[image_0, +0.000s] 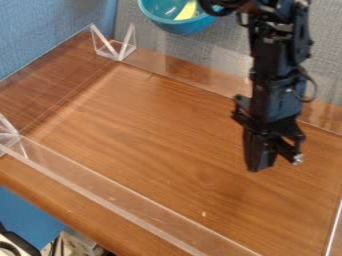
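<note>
The black robot arm hangs down on the right side of the view, its gripper (258, 158) low over the bare wooden surface (147, 150), fingers shut with nothing visible between them. Whether it touches the surface cannot be told. At the top, behind the work area, is a teal bowl (166, 16) with something yellow inside.
Clear low walls edge the surface, with white wire-like corner brackets (118, 50) at back left and front left. The middle and left of the surface are empty. A blue area and some cables lie outside at the lower left.
</note>
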